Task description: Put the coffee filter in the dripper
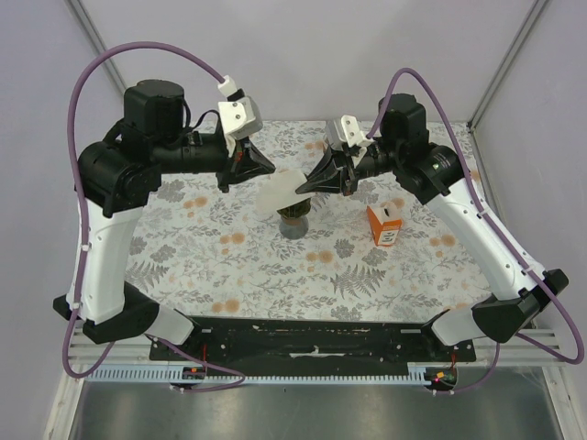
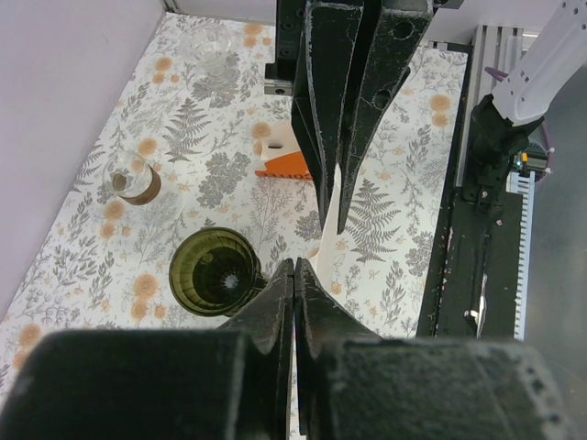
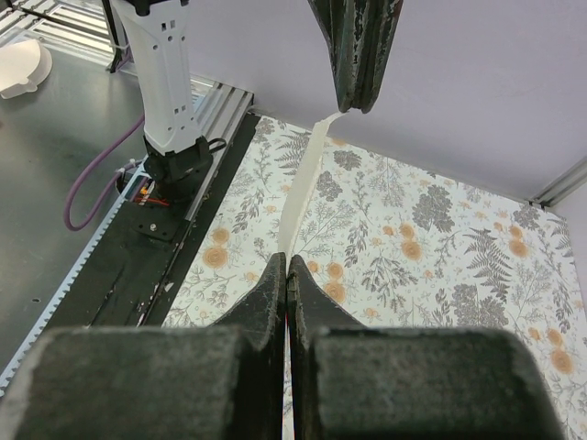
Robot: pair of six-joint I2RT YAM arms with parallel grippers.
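A white coffee filter (image 1: pixel 282 194) is held by my right gripper (image 1: pixel 312 185) above the green dripper (image 2: pixel 200 270), which sits on a clear glass base (image 1: pixel 293 229). In the right wrist view the filter (image 3: pixel 303 183) hangs edge-on from my right gripper's shut fingertips. My left gripper (image 1: pixel 264 169) is shut, just left and above the filter; in the left wrist view nothing clearly shows gripped between its fingers, with the filter's edge just beyond them.
An orange filter box (image 1: pixel 385 225) stands on the right of the patterned table. A glass cup (image 2: pixel 136 179) stands behind the dripper in the left wrist view.
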